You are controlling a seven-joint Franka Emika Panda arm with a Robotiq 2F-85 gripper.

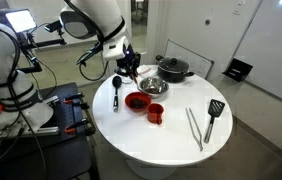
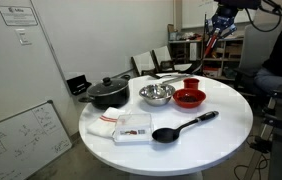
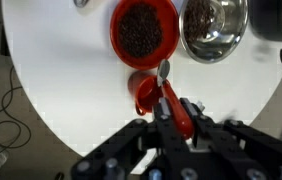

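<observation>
My gripper (image 1: pixel 131 67) is raised over the table, shut on the red handle of a spoon (image 2: pixel 212 43). In the wrist view the red handle (image 3: pixel 178 112) juts out from between the fingers, and its small grey bowl end (image 3: pixel 163 71) points toward the red bowl. Whether anything lies in the spoon cannot be made out. Below stands the red bowl (image 2: pixel 188 98), with dark bean-like contents (image 3: pixel 141 30). Beside it is a steel bowl (image 1: pixel 153 85), which also holds some dark pieces (image 3: pixel 197 18). A red mug (image 1: pixel 155 114) stands close to the red bowl.
A black lidded pot (image 1: pixel 175 69) sits at the back. A black ladle (image 2: pixel 184 127), a clear container (image 2: pixel 135 127) and a white cloth (image 2: pixel 105 122) lie along one side. Tongs (image 1: pixel 194 128) and a slotted spatula (image 1: pixel 215 112) occupy the other. The table front (image 1: pixel 161 148) is bare.
</observation>
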